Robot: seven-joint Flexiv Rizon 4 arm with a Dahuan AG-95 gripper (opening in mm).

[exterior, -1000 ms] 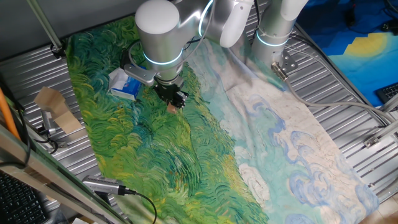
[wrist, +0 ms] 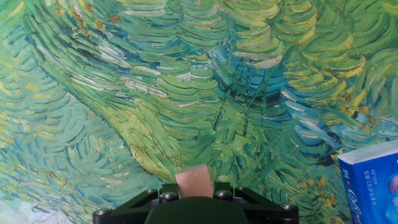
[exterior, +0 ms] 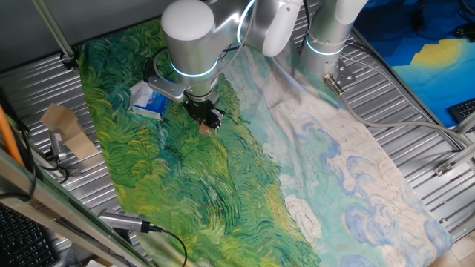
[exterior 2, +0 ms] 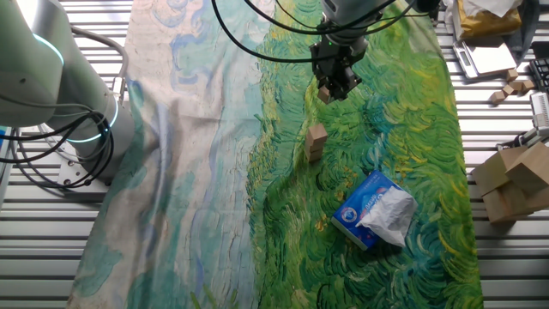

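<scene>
My gripper [exterior 2: 331, 87] is shut on a small wooden block [exterior 2: 324, 95]. In the wrist view the block [wrist: 194, 181] sits between the fingers at the bottom edge, its pale pinkish end showing. A short stack of wooden blocks [exterior 2: 316, 142] stands on the green cloth in exterior view 2, apart from the gripper and its block. From exterior view 1, only the held block [exterior: 205, 129] shows below the dark fingers; the stack cannot be made out there.
A blue tissue pack [exterior 2: 364, 212] with a white tissue poking out lies on the painted cloth [exterior 2: 214, 172] near the stack. Several loose small blocks [exterior 2: 511, 86] and a cardboard box [exterior 2: 515, 184] are off the cloth. Much of the cloth is clear.
</scene>
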